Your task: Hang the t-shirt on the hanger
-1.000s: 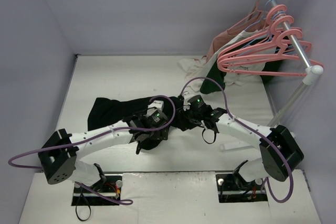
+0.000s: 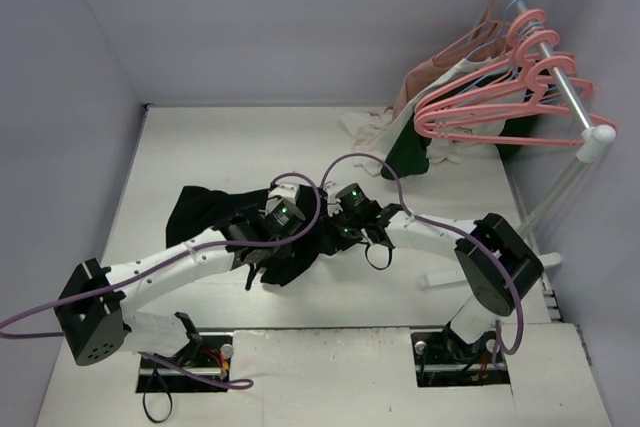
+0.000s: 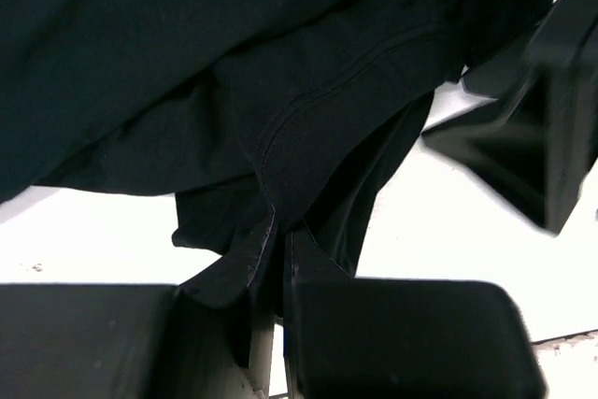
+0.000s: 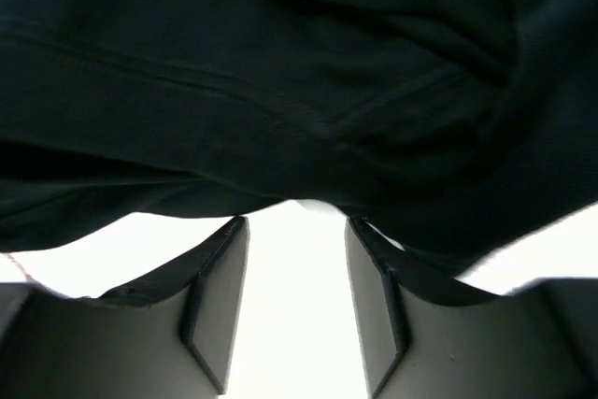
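A black t-shirt lies crumpled on the left and middle of the white table, partly covered by both arms. In the left wrist view a fold of the shirt runs down between the fingertips of my left gripper, which is shut on it. My right gripper stands open at the shirt's edge, and only bare white table shows between its fingers. Pink hangers hang from the rack's rail at the right; no hanger shows in the shirt.
A white clothes rack stands at the right, with pink, white and dark green garments hanging from it. The table is clear behind the shirt and along its front.
Both arms have shifted somewhat to the left, the right one more so, bringing its gripper closer to the left one. Cloth by the grippers has moved a little; the shirt's far left part stays put.
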